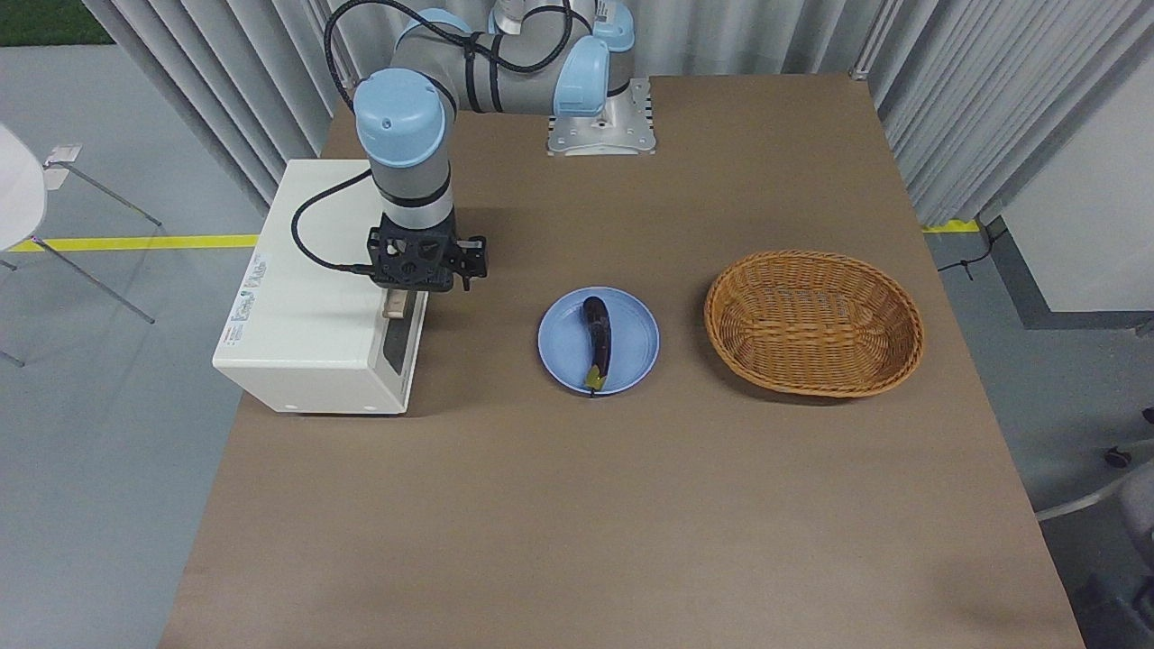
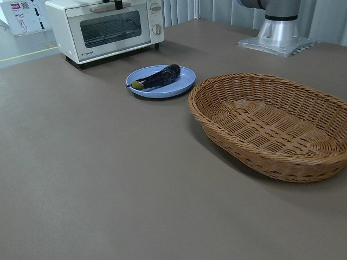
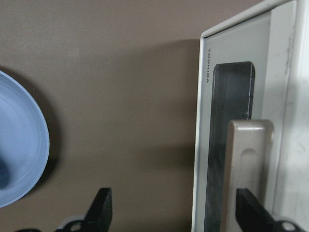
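Observation:
The white toaster oven (image 1: 298, 324) stands at the table's left with its glass door (image 3: 227, 92) closed. My gripper stands open above the oven's front edge, one finger over the beige door handle (image 3: 246, 164), the other over bare table. In the front view the gripper's underside is hidden by its housing. A dark eggplant (image 1: 598, 335) lies on a blue plate (image 1: 559, 346) to the oven's right, also seen in the left view.
A wicker basket (image 1: 811, 324) sits right of the plate. The table (image 1: 649, 508) is clear across its front. The robot's base (image 1: 600, 135) is bolted at the back edge.

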